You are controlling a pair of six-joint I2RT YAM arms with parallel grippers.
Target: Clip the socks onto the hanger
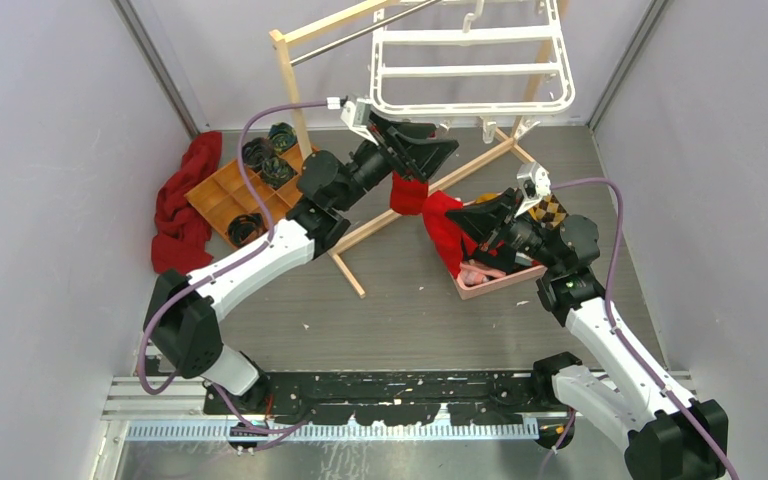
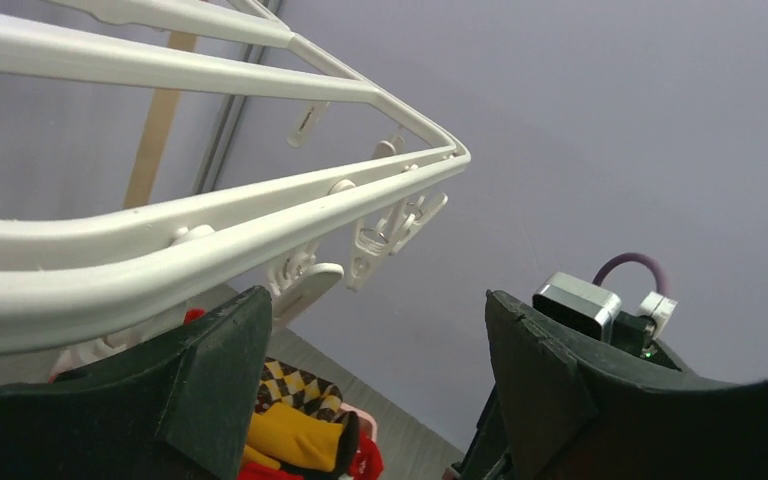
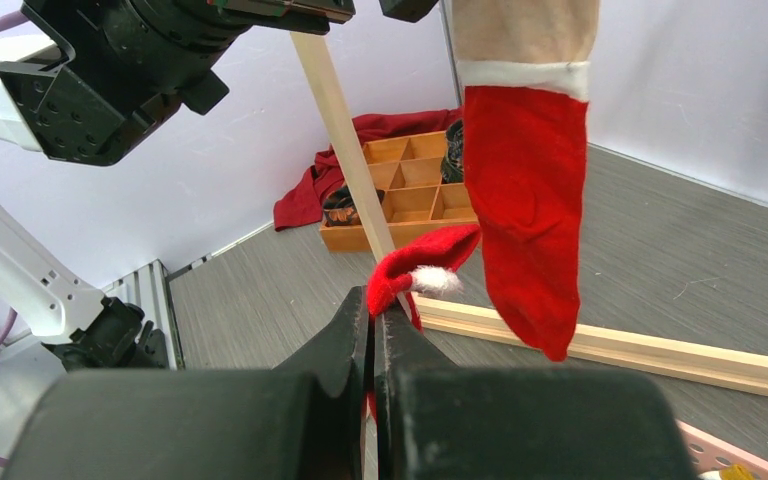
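The white hanger [image 1: 467, 108], with clips [image 2: 305, 290] along its edge, is at the top of the top view. My left gripper stands open beside its near rail, its fingers wide apart with nothing visible between them. Below this gripper hangs a red sock [image 3: 528, 205] with a white band and beige upper part; its top end is out of the right wrist view, so I cannot see what grips it. My right gripper is shut on another red sock [image 3: 425, 262] with white fluff, held above the floor near the pink box.
The pink box [image 1: 500, 283] holds several socks, among them a yellow one [image 2: 295, 436]. A wooden frame [image 1: 385, 218] stands under the hanger. At left are a compartment tray [image 1: 222, 201] and a dark red cloth [image 1: 182, 215]. Floor in front is clear.
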